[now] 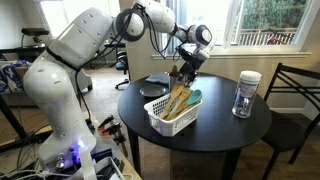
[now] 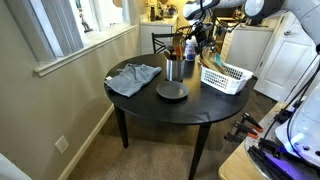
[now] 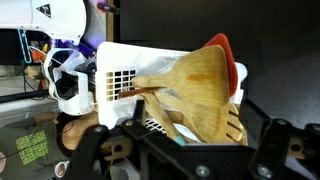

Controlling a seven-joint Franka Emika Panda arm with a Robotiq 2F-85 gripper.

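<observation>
A white slotted basket [image 1: 172,125] sits on the dark round table with several utensils leaning out of it. Wooden utensils [image 3: 195,80] lie across it in the wrist view, beside a red utensil [image 3: 229,60]. A teal spoon [image 1: 194,97] rests at the basket's right side. Above the utensils my gripper points downward, its fingers spread wide apart. No utensil appears held. In exterior view 1 the gripper [image 1: 186,74] is small and dark, near the tops of the utensils, so the exact gap is hard to judge.
A metal canister of utensils [image 2: 175,69], a dark plate [image 2: 172,90] and a grey-blue cloth [image 2: 135,79] share the table. A tall white-lidded container [image 1: 245,94] stands right of the basket. Bare tabletop [image 1: 215,125] lies between them.
</observation>
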